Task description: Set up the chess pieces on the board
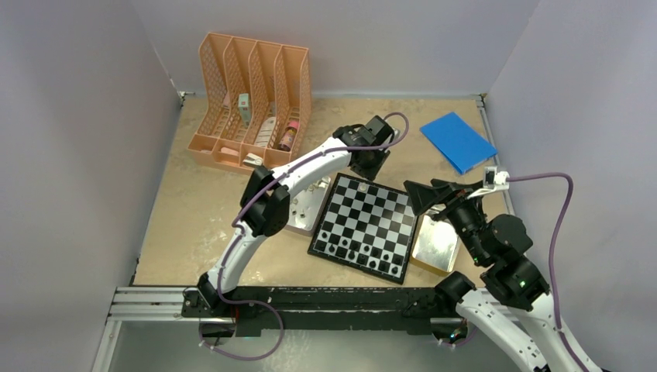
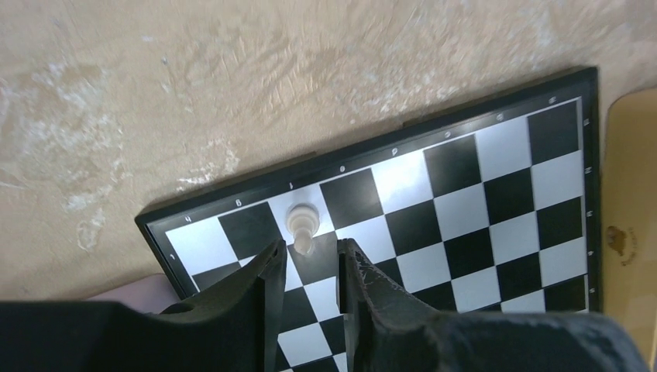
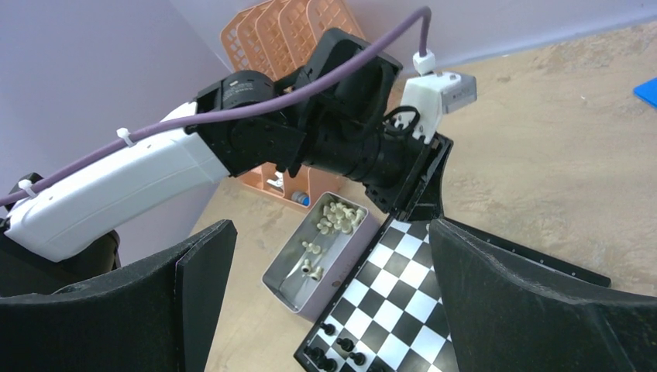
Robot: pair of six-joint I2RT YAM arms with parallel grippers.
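One white piece stands upright on the f1 square of the chessboard, clear of my left fingers. My left gripper is open above the board, nothing between its fingers. Several black pieces occupy the board's near end. Beside the board, a grey box holds several loose white pieces. My right gripper is open and empty, held off to the right of the board.
A gold-coloured box lies to the right of the board, partly under the right arm. A peach-coloured rack stands at the back left, and a blue folder at the back right. The table behind the board is bare.
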